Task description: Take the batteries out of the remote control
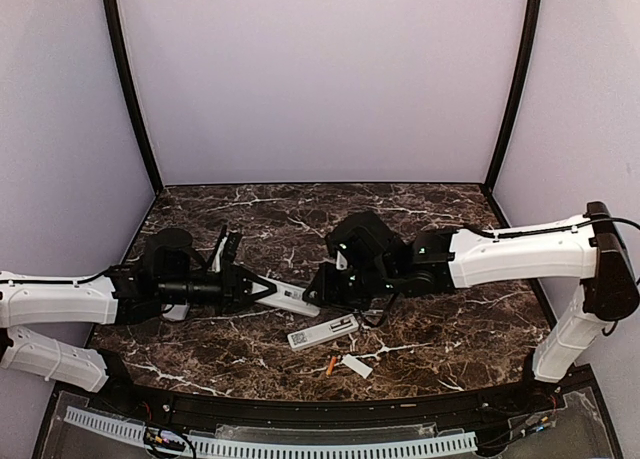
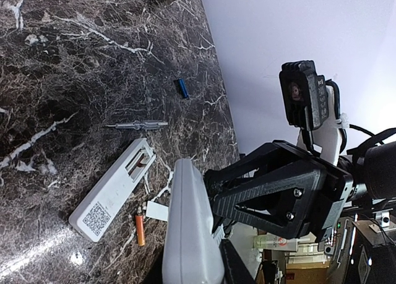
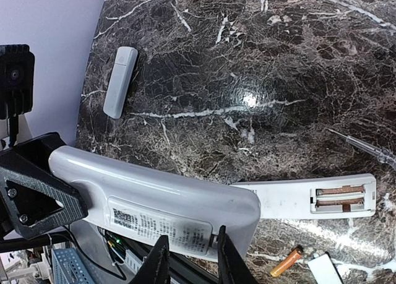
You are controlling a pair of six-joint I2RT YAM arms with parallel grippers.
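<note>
My left gripper is shut on one end of a white remote control [image 3: 154, 185], held above the table with its printed panel showing in the right wrist view. At the other end, the fingertips of my right gripper straddle the panel's lower edge, part of the remote between them. One tip [image 3: 224, 237] lies by a small notch at the panel's end. Which part they pinch is unclear. No battery shows in this remote. On the table lie an orange battery [image 3: 286, 261] and a blue battery [image 2: 181, 88].
A second white remote [image 3: 291, 197] lies below with its compartment open; its contents are unclear. Nearby are a white cover [image 3: 325, 270] and a clear screwdriver [image 3: 365, 147]. Another pale remote [image 3: 120, 81] rests at the left. The back of the table is clear.
</note>
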